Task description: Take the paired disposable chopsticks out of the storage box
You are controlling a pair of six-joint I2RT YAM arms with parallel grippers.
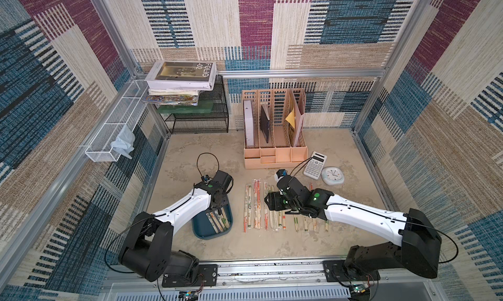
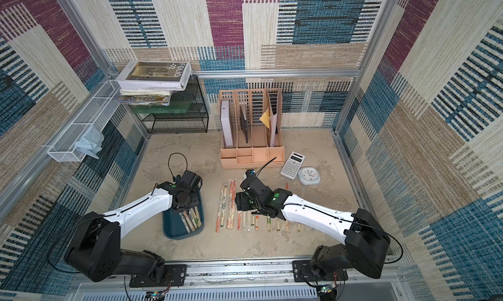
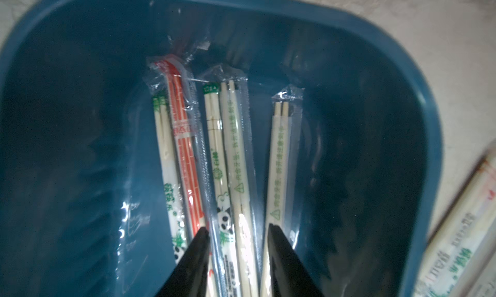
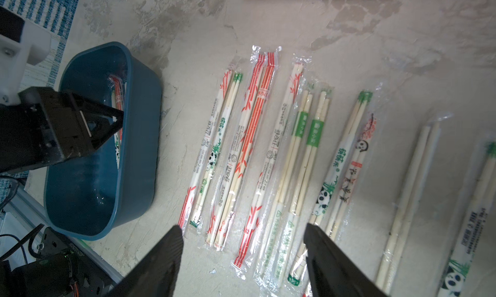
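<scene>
The dark blue box (image 3: 361, 54) holds several wrapped chopstick pairs, among them a red pair (image 3: 183, 137) and a white pair (image 3: 276, 178). My left gripper is over them, fingers apart, nothing seen held. On the table right of the box lie several more wrapped pairs (image 4: 242, 147) side by side. My right gripper hangs above that row, fingers apart with nothing between.
At the back stand a pink file organiser (image 1: 275, 157), a calculator (image 1: 314, 166) and a clock (image 1: 332, 175). Books (image 1: 178, 73) top a black rack at back left. The table's back left is otherwise clear.
</scene>
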